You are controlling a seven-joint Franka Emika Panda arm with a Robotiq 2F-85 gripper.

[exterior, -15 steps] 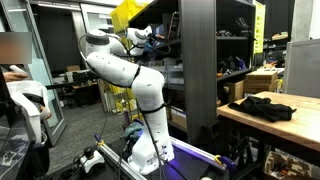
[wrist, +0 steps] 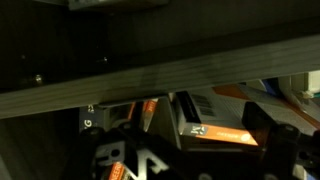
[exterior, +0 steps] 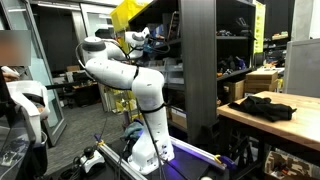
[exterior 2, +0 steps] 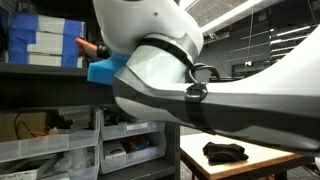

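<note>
In the wrist view my gripper stands open at the bottom edge, its dark fingers spread to the left and right. Beyond it, under a dark shelf edge (wrist: 160,75), lies a white and orange box (wrist: 215,118). Some thin orange-edged items stand upright left of that box. I cannot tell how far the fingers are from any of them. Seen from exterior view 1, the white arm (exterior: 145,85) rises and bends over toward the upper shelves. The second exterior view has the arm (exterior 2: 180,60) across its front, with the fingers out of sight.
A tall dark shelf post (exterior: 202,65) stands right of the arm. Clear drawers (exterior 2: 45,148) fill the lower shelves, and blue and white boxes (exterior 2: 45,40) sit above. Black cloth (exterior: 262,108) lies on the wooden table (exterior: 300,128).
</note>
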